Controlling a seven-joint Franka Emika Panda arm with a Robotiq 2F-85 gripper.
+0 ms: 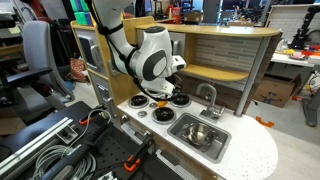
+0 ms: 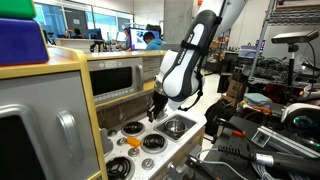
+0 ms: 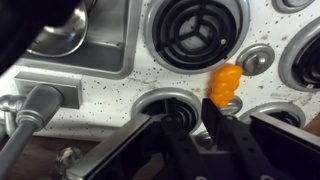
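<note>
An orange object [image 3: 224, 86] shows between the burners in the wrist view, its lower part overlapped by dark finger shapes. In exterior view 2 the orange object [image 2: 133, 142] appears on the white stovetop, to the left of the arm's end. My gripper reaches in from the bottom of the wrist view, above the stovetop. Its dark fingers blend with the black burner behind them, so whether anything is held between them is not clear. From outside, the white arm bends down over the burners and its fingertips are too small to make out.
Round black burners [image 3: 193, 32] and silver knobs [image 3: 257, 60] surround the orange object. A sink [image 1: 200, 135] with a metal bowl [image 1: 199, 133] and a faucet [image 1: 210, 96] lies to the right. Shelving [image 1: 215, 73] and a microwave [image 2: 116, 81] stand behind. The right countertop [image 1: 250, 150] is bare.
</note>
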